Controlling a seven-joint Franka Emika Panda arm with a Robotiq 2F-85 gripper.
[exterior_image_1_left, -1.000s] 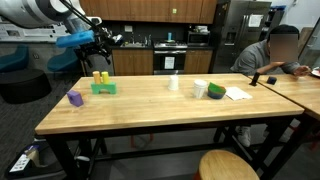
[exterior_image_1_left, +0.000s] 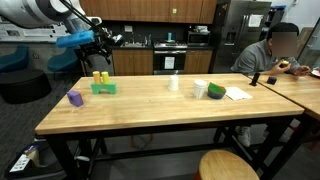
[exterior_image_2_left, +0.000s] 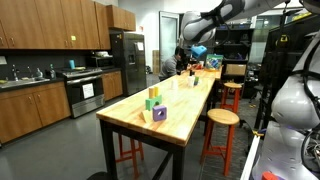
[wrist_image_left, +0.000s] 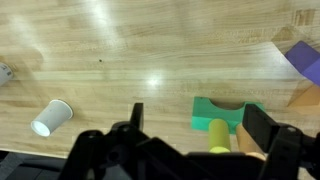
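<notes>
High over the left part of the wooden table (exterior_image_1_left: 150, 112) hangs my gripper, its two dark fingers well apart and nothing between them. Under it, at the lower edge of the wrist view, lies a green block (wrist_image_left: 222, 108) with a yellow piece (wrist_image_left: 219, 135) and an orange piece (wrist_image_left: 247, 139) by it; exterior view 1 has those two pieces standing up at the green block (exterior_image_1_left: 104, 88). A purple block (exterior_image_1_left: 75, 98) sits apart, near the table's left end. The wrist view shows that purple block (wrist_image_left: 304, 61) at its right edge.
White cups (exterior_image_1_left: 173, 83) stand toward the far side, beside a green bowl (exterior_image_1_left: 216, 91) and a white paper (exterior_image_1_left: 237, 93). The middle of the table is bare. A person (exterior_image_1_left: 270, 58) sits at the right; a stool (exterior_image_1_left: 227, 165) stands in front.
The arm and the things on the table have not visibly moved. Only the person at the right has shifted a little.
</notes>
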